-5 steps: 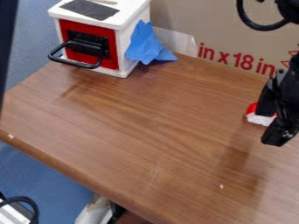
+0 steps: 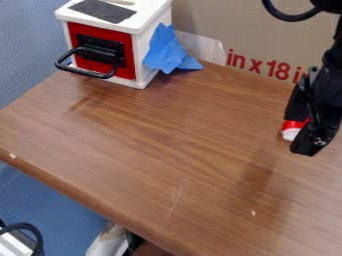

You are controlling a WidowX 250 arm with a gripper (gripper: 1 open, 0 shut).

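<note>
The black gripper hangs at the right edge over the wooden table, close in front of a small red-and-white object that it partly hides. Whether its fingers are open or shut on that object cannot be told from this view.
A white box with a red front and black handle stands at the back left, with blue cloth beside it. Cardboard lines the back. The middle and front of the wooden table are clear.
The gripper has shifted slightly and risen a little over the last second.
</note>
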